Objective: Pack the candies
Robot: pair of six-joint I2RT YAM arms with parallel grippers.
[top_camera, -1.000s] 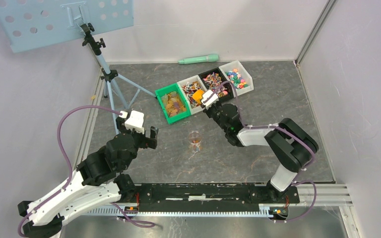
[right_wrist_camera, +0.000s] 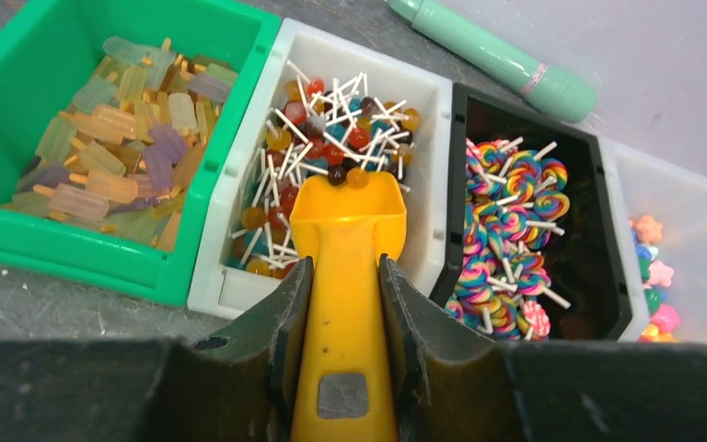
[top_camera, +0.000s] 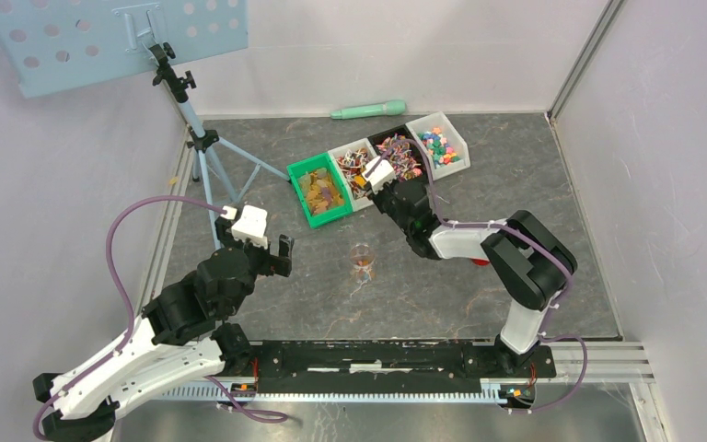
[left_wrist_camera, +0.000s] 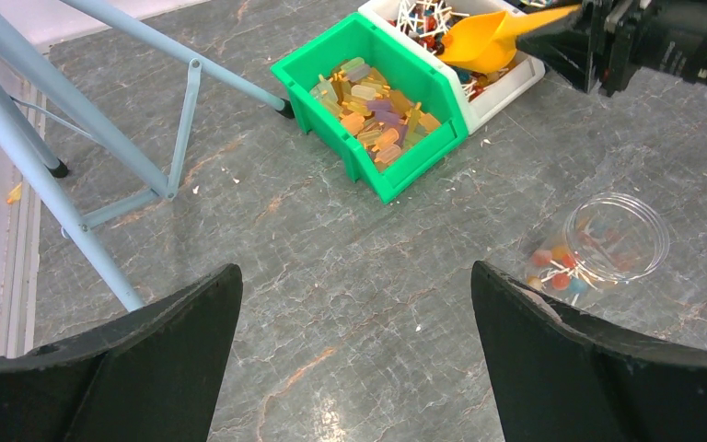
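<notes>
My right gripper is shut on the handle of a yellow scoop point(right_wrist_camera: 350, 318). The scoop's bowl sits in the white bin point(right_wrist_camera: 226, 235) of ball lollipops point(right_wrist_camera: 331, 129); a few lollipop heads rest at its front lip. How full the bowl is cannot be told. In the left wrist view, a clear jar point(left_wrist_camera: 621, 239) stands on the floor with several ball lollipops at its bottom. My left gripper stands open to the left of the jar, nothing between its fingers.
A green bin point(left_wrist_camera: 396, 189) of popsicle candies adjoins the white bin. Beyond it are a black bin point(right_wrist_camera: 598, 249) of swirl lollipops and another white bin point(top_camera: 456, 147) of colourful candies. A mint-green cylinder point(top_camera: 368, 110) lies behind. Blue stand legs point(left_wrist_camera: 74, 216) rise at left.
My right gripper and the scoop have shifted and tilted over the lollipop bin; less of the yellow bowl shows now. The left arm and jar have stayed put.
</notes>
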